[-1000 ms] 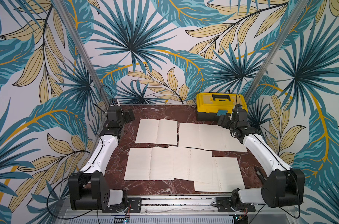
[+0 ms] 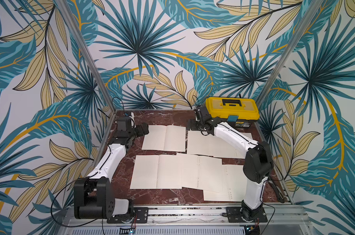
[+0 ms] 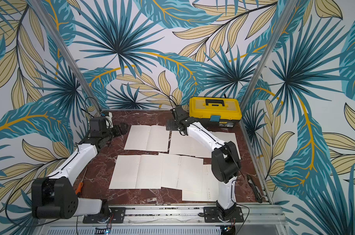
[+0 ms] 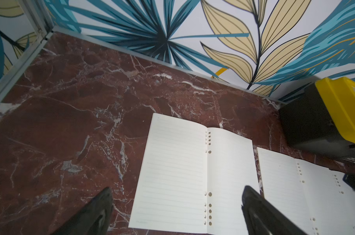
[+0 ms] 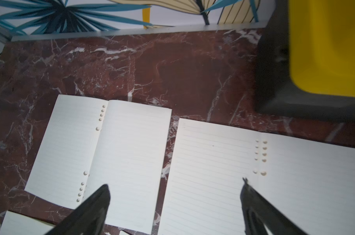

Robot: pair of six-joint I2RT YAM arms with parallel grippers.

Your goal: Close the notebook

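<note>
Several open notebooks lie on the marble table. The back-left notebook (image 2: 154,137) is open flat, seen whole in the top views. My left gripper (image 2: 142,129) hangs at its left side, above the table, open and empty in the left wrist view. My right gripper (image 2: 191,125) is over the gap between that notebook and the back-right notebook (image 5: 208,176), also open with nothing between its fingers. In the front row are a left notebook (image 2: 144,172), a middle notebook (image 2: 189,170) and a partly covered right notebook (image 2: 214,195).
A yellow-lidded toolbox (image 2: 232,105) stands at the back right. A dark tool (image 3: 253,188) lies at the right edge, an orange-handled one (image 3: 78,190) at the left. Bare table shows behind the back-left notebook.
My right arm has swung leftward, its gripper moving from near the toolbox toward the back-left notebook. My left gripper has moved slightly right and down. The notebooks look unmoved.
</note>
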